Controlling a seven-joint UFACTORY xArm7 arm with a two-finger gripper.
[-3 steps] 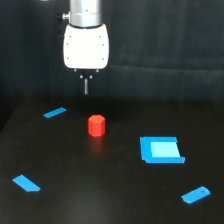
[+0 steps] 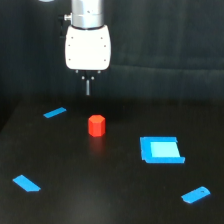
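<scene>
A red block (image 2: pixel 96 126) with cut corners sits on the dark table, left of the middle. Above and slightly to its left hangs my gripper (image 2: pixel 88 88), clear of the block. Only a thin rod shows at the gripper's tip, too small to tell whether it is open or shut. To the right lies a pale square (image 2: pixel 165 149) bordered by blue tape (image 2: pixel 150 157).
Short blue tape strips mark the table: one at the far left (image 2: pixel 55 112), one at the near left (image 2: pixel 26 184) and one at the near right (image 2: pixel 196 195). The dark surface between them is clear. Dark curtain hangs behind.
My arm has shifted very slightly right and down in the view. The red block and the taped square have not moved.
</scene>
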